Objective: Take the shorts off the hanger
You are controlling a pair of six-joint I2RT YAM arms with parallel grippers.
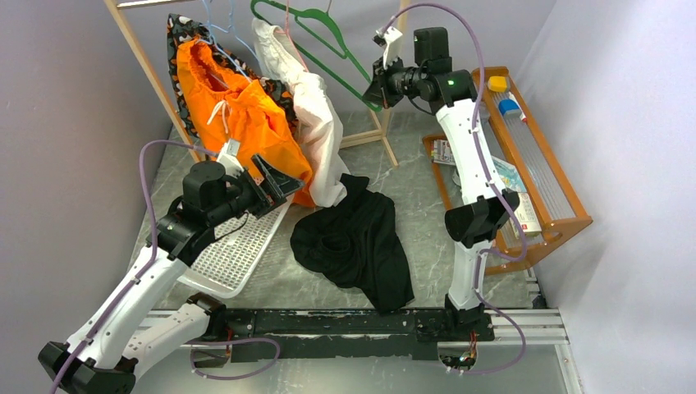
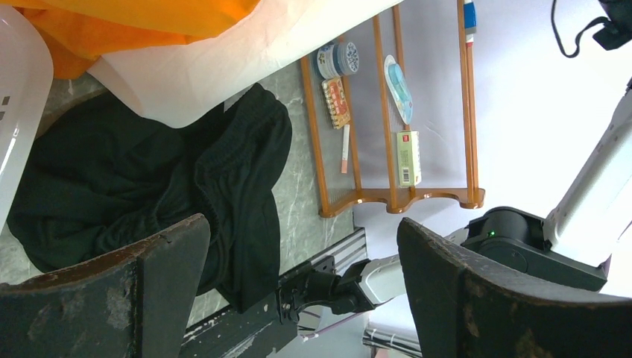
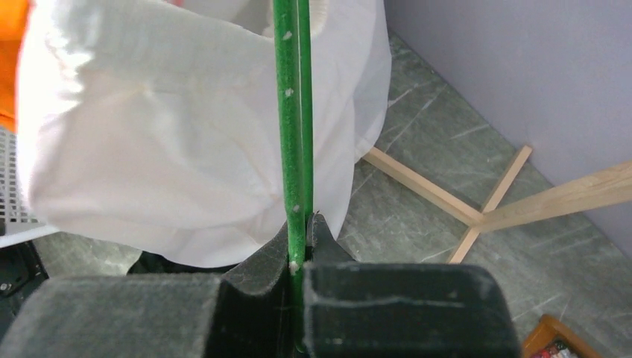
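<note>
The green hanger [image 1: 332, 43] hangs with no garment visible on it; my right gripper is shut on its bar at the lower end. Black shorts [image 1: 345, 246] lie crumpled on the floor in the middle. White shorts [image 1: 316, 123] hang beside orange shorts [image 1: 238, 115] and a patterned black garment [image 1: 185, 74] on the rack. My left gripper stands open over the lower left, near the orange shorts, with nothing between its fingers.
A white perforated tray [image 1: 226, 271] lies below the left arm. A wooden shelf [image 1: 566, 222] with small items stands at the right, beside the right arm. The rack's wooden foot [image 3: 417, 183] stands behind the hanging clothes. Some bare floor shows right of the black shorts.
</note>
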